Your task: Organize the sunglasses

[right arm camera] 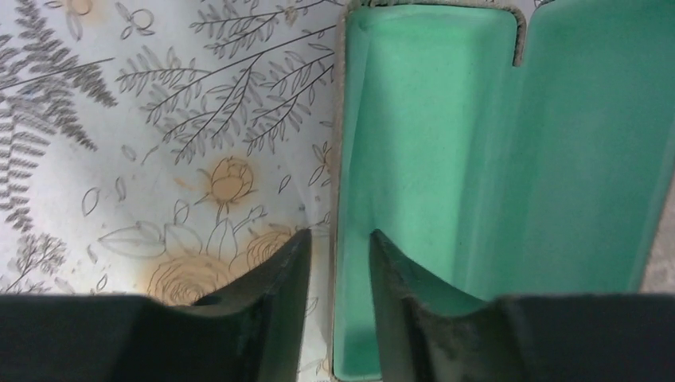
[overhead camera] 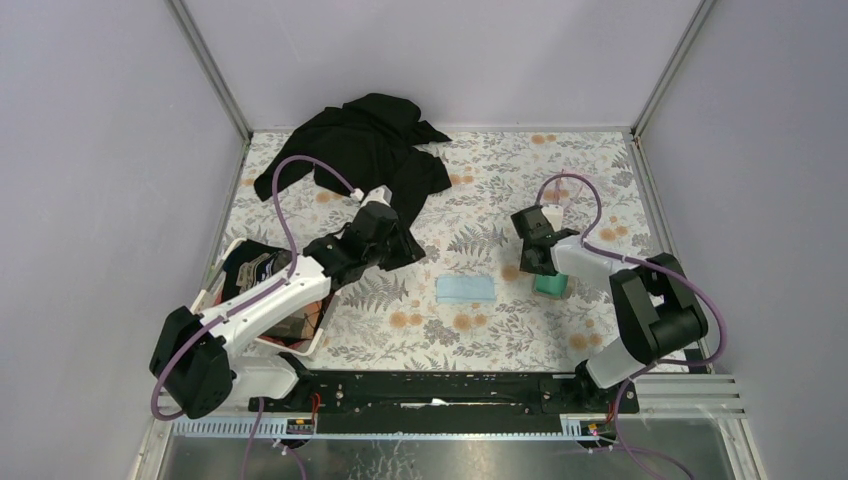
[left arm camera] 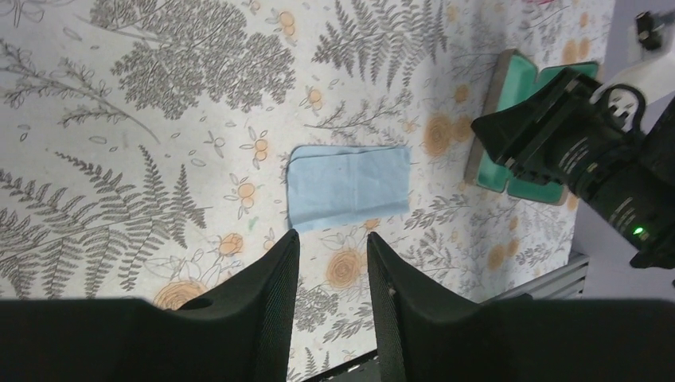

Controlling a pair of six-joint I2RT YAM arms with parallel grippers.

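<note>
A pale blue folded cloth (overhead camera: 465,289) lies flat at the front centre of the patterned table. Right of it sits a green two-compartment tray (right arm camera: 414,143) with a grey rim. My right gripper is part open over the tray, one finger either side of its left wall, with nothing visibly held. My left gripper stands open and empty, raised to the cloth's upper left in the top view. I cannot make out any sunglasses.
A black cloth (overhead camera: 350,140) covers the back left. A white bin (overhead camera: 312,346) with dark items stands at the front left. A pink clear object lies at the back right. The table's middle is clear.
</note>
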